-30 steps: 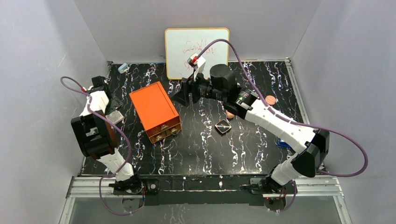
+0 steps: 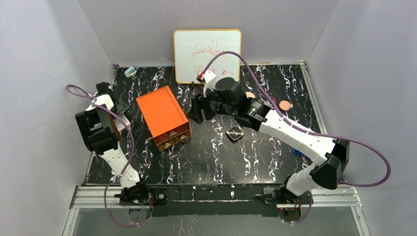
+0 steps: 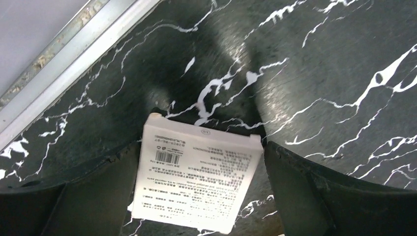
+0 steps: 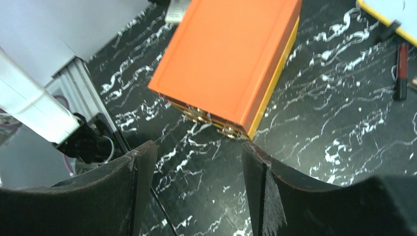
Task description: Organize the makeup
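Note:
My left gripper is at the far left of the table, open, its fingers either side of a white box with printed label; whether they touch it is unclear. An orange-topped drawer box stands left of centre. My right gripper hangs just right of that box, fingers apart with nothing visible between them; in its wrist view the box's front handles lie beyond. A dark-red tube lies to the right of the box. A small dark square item and a peach round item lie on the right half.
A whiteboard leans at the back. A pale small object lies in the back-left corner. A blue item is partly hidden by the right arm. The front middle of the table is clear. Walls and metal rails bound the sides.
My right gripper has moved a little lower toward the front of the table. The left gripper has shifted slightly over the white box.

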